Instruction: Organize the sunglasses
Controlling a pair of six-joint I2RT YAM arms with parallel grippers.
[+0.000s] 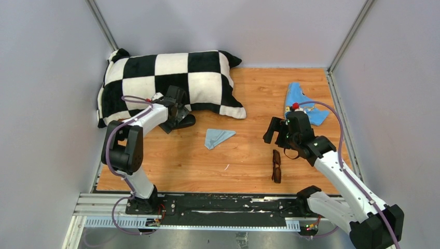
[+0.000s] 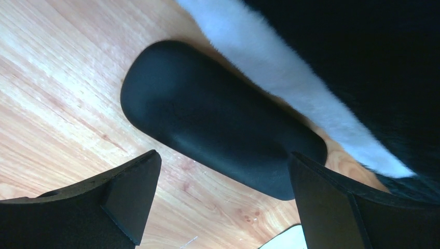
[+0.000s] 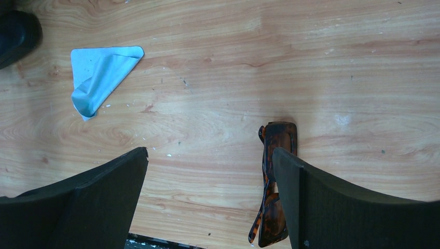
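The brown tortoiseshell sunglasses lie folded on the wood at the front right, lengthwise toward the front edge. In the right wrist view the sunglasses appear partly behind one finger of my right gripper, which is open and empty above the table. A black oblong case, closed, rests by the pillow's edge. Over it hangs my left gripper, open, its fingers spread to either side in view and nothing held. A small light-blue cloth lies folded mid-table.
A black-and-white checkered pillow fills the back left, close behind the case. At the back right lies a blue patterned cloth, partly behind my right arm. Bare wood surrounds the small cloth.
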